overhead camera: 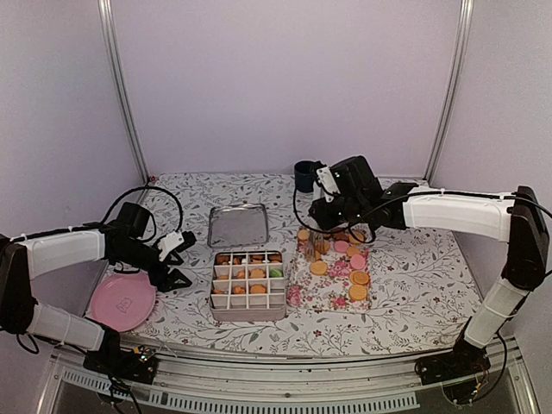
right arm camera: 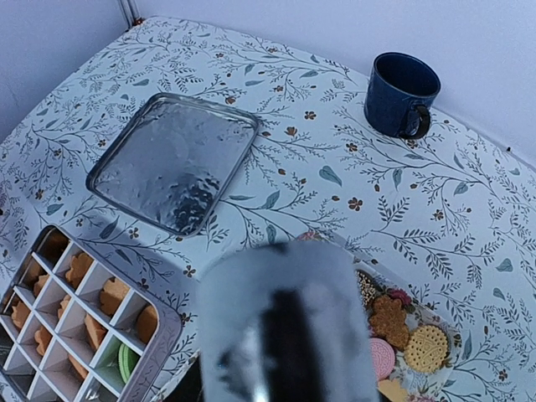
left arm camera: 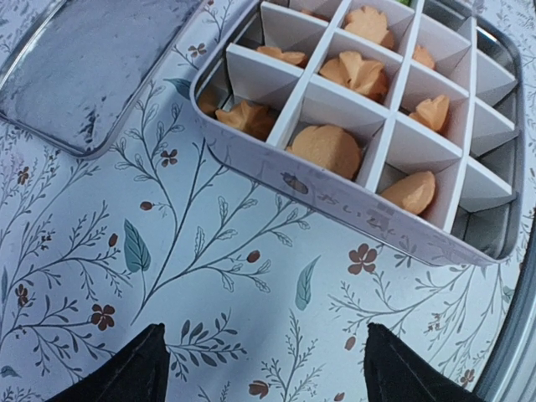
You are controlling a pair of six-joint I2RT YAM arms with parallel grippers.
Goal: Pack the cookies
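The partitioned tin (overhead camera: 249, 315) stands near the table's middle; round, flower- and leaf-shaped cookies (left arm camera: 356, 75) sit in many of its compartments. A green cookie (right arm camera: 127, 362) lies in one on its right side. Loose cookies (overhead camera: 358, 278) lie on the floral mat (overhead camera: 332, 302) to the right. Over the mat's back left corner hangs my right gripper (overhead camera: 316, 248), open; a blurred grey metallic part (right arm camera: 285, 318) in front of its camera hides the fingertips. Left of the tin, my left gripper has its fingers partly open over bare cloth, nothing between them.
A silver lid (overhead camera: 238, 226) lies flat behind the tin. The dark blue mug (right arm camera: 402, 94) stands against the back wall. A pink plate (overhead camera: 123, 302) is at the left, beneath the left arm. Patterned cloth at the far right is clear.
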